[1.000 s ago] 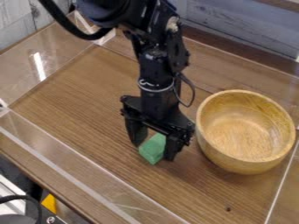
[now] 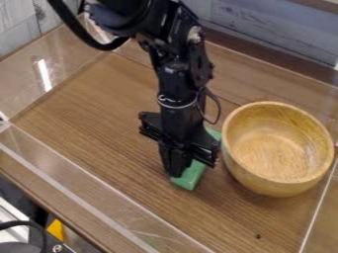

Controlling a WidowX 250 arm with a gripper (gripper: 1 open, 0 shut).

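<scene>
My black gripper (image 2: 177, 163) is down at the wooden table, over a green object (image 2: 189, 178) that lies just left of a wooden bowl (image 2: 275, 148). The gripper's fingers look drawn together at the object's left side; whether anything is between them is hidden.
The bowl fills the right side. The table (image 2: 93, 128) is clear to the left and in front. A wall runs along the back right, a clear panel along the left edge, and a small yellow item (image 2: 54, 229) sits at the lower left corner.
The gripper's fingers have drawn closer together from their wider spread, and more of the green object now shows to their right.
</scene>
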